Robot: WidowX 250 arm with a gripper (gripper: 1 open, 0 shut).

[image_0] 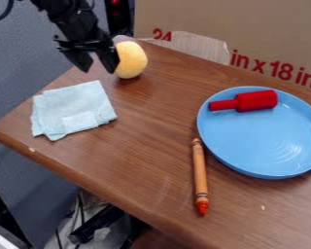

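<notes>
At the upper left of the camera view, my black gripper (96,62) hangs at the table's far left edge, just left of a yellow rounded object (131,60). Whether its fingers are open or shut is hard to tell. A folded pale blue cloth (73,111) lies on the wooden table below it. To the right, a blue plate (262,148) holds a red cylinder with a narrow handle (257,100). A large orange crayon (200,177) with a red tip lies left of the plate.
A cardboard box (229,34) stands behind the table (132,165), along the back right. The middle of the tabletop is clear between the cloth and the crayon.
</notes>
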